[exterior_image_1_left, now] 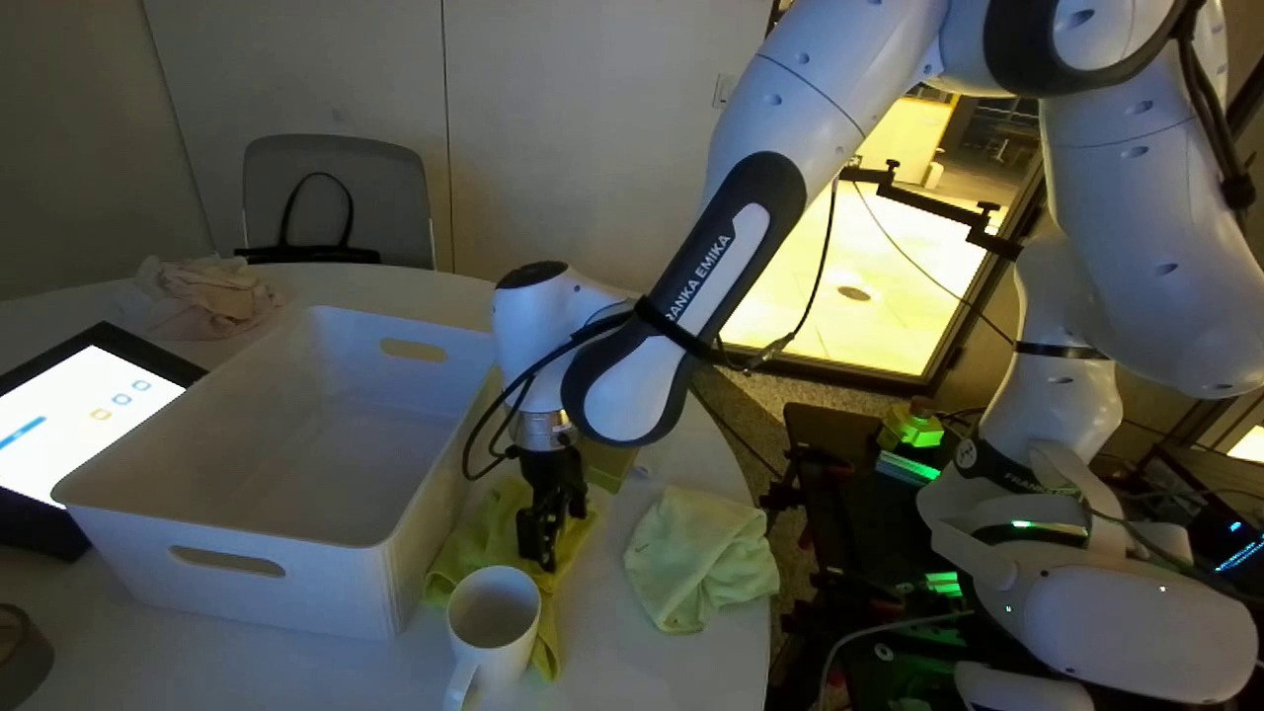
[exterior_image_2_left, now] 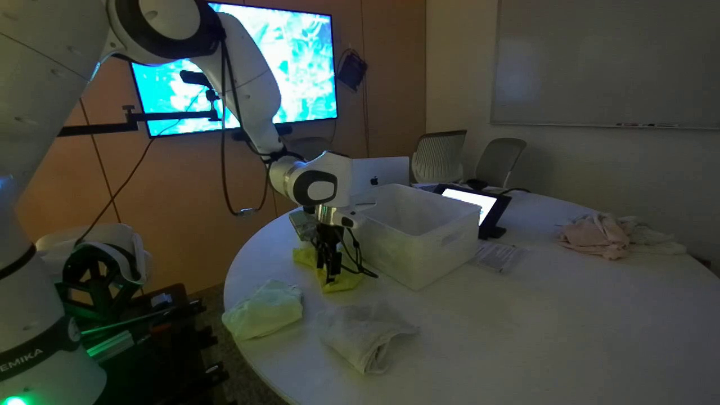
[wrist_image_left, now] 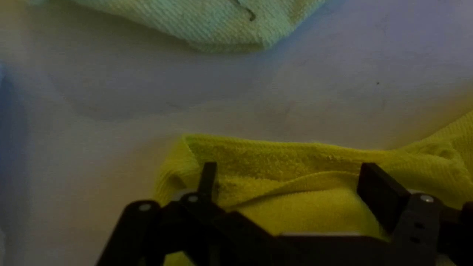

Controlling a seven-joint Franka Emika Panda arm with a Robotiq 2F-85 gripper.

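Note:
A yellow-green cloth (exterior_image_1_left: 476,547) lies crumpled on the table beside the white bin (exterior_image_1_left: 391,559). My gripper (exterior_image_1_left: 542,559) points down over this cloth, its fingertips low at the folds. In the wrist view the gripper is open, with the left finger (wrist_image_left: 207,181) and the right finger (wrist_image_left: 383,195) wide apart. A raised edge and fold of the yellow cloth (wrist_image_left: 292,208) show between them; whether the fingers touch it I cannot tell. A paler green cloth (exterior_image_1_left: 699,557) rests to the right, apart from the gripper.
A white mug (exterior_image_1_left: 494,616) stands close to the gripper, at the yellow cloth's near end. Another view shows a greyish cloth (exterior_image_2_left: 368,337) and a pinkish cloth (exterior_image_2_left: 597,236) on the table. Beyond the bin is a lit tablet (exterior_image_2_left: 472,200). The bin looks empty.

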